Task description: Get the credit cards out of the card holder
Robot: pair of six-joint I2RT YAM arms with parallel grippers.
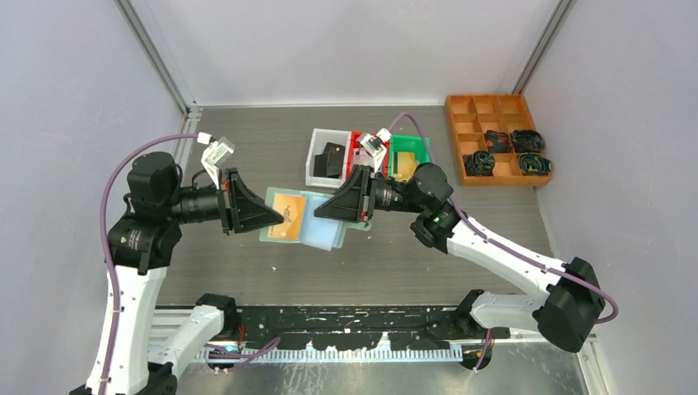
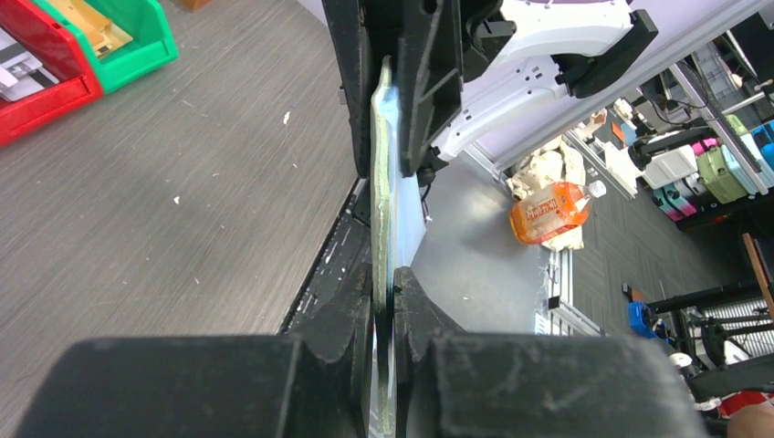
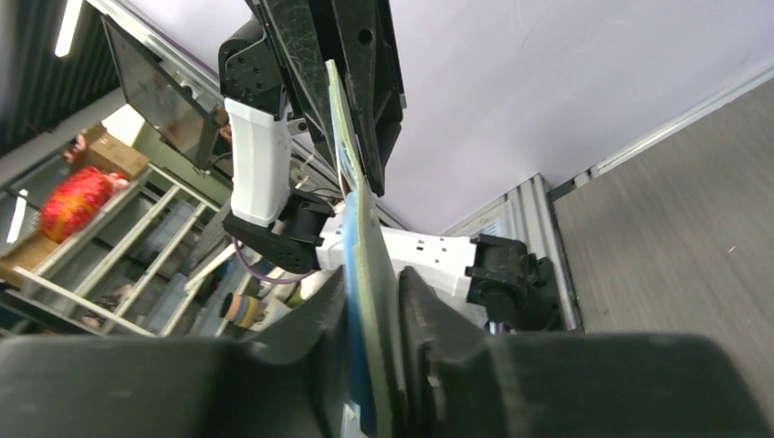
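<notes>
The thin card holder (image 1: 265, 232), pale green at its edges, hangs above the table between both grippers. An orange card (image 1: 286, 216) shows at its left part, beside a light blue leaf (image 1: 319, 234). At the left end my left gripper is shut on the holder, which runs edge-on between its fingers. Over the leaf's right side is my right gripper (image 1: 318, 214). Its fingers (image 3: 422, 315) stand part open, one on each side of the holder; blur hides whether both touch it. Other cards in the holder cannot be made out.
Behind the arms stand a white bin (image 1: 314, 169) with black items, a red bin (image 2: 78, 111) and a green bin (image 2: 151, 53). An orange compartment tray (image 1: 461, 127) with cable bundles lies at the back right. The table's front middle (image 1: 346, 276) is largely clear.
</notes>
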